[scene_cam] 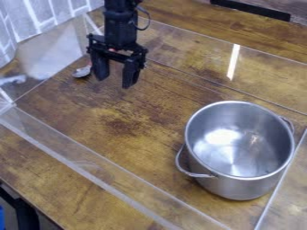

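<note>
My black gripper (117, 65) hangs at the upper middle left of the camera view, over the wooden surface, with its two fingers spread apart and nothing visible between them. Just left of it a small metal utensil (82, 72) lies on the wood, partly behind the gripper. At the lower right stands a large steel pot (236, 144) with wire handles, empty inside.
The wooden work surface (126, 139) is bounded by clear plastic walls along the left, front and right. Its middle is clear. A pale, blurry area at the upper left is hard to make out.
</note>
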